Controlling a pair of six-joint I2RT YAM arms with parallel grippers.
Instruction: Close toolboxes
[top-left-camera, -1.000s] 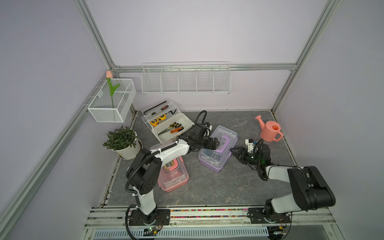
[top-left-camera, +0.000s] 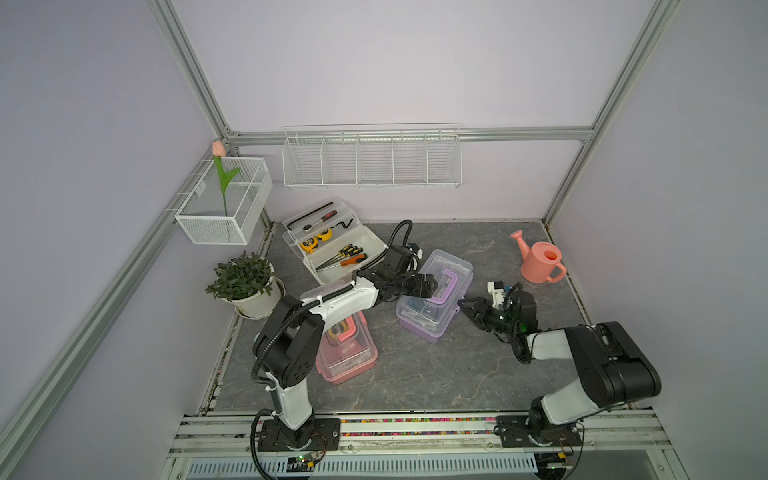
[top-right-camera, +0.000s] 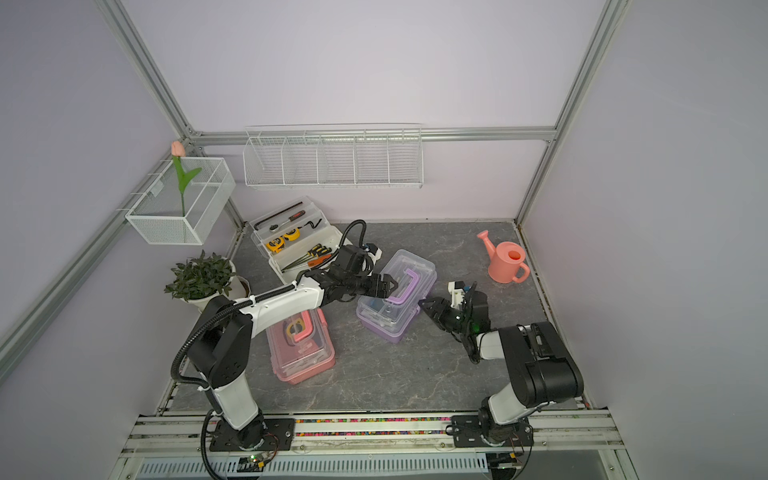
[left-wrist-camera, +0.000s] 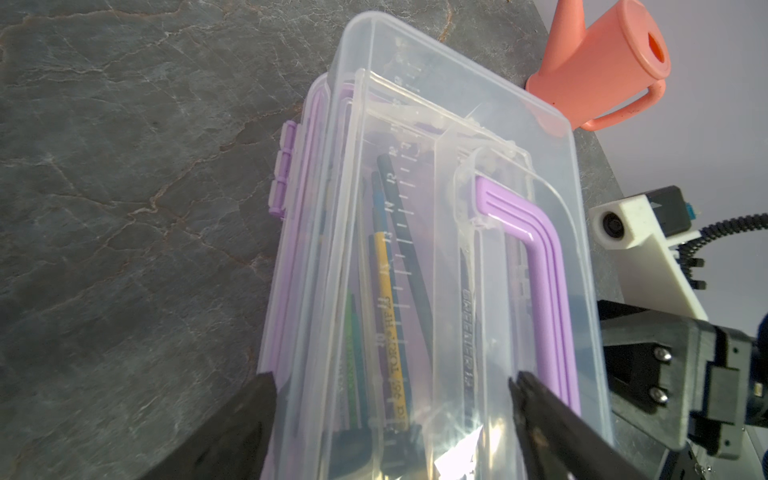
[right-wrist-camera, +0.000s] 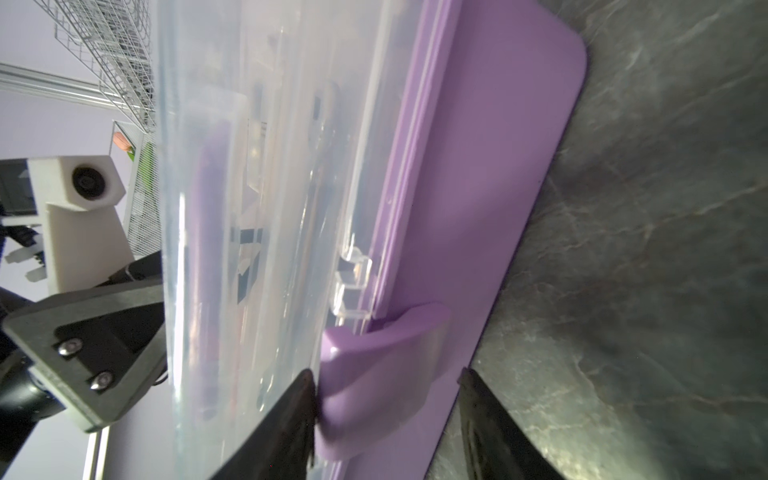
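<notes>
The purple toolbox (top-left-camera: 416, 328) stands mid-table with its clear lid (left-wrist-camera: 416, 264) down over it. Its purple latch (right-wrist-camera: 376, 384) sticks out from the side wall, between the parted fingers of my right gripper; one finger is close to or touching its edge. My left gripper is open over the lid, holding nothing. A pink toolbox (top-left-camera: 348, 368) with its lid down sits front left, partly behind my left arm. At the back left a white toolbox (top-left-camera: 364, 236) lies open, screwdrivers in its base and more tools in its lid.
A coral watering can (top-left-camera: 544, 262) stands at the back right. The potted plant (top-left-camera: 244, 284) is at the left edge. A wire rack (top-left-camera: 372, 160) hangs on the back wall. Bare table lies in front of the purple toolbox.
The purple toolbox has shifted very slightly left, along with my right gripper. My right forearm moved left. The left arm is practically still.
</notes>
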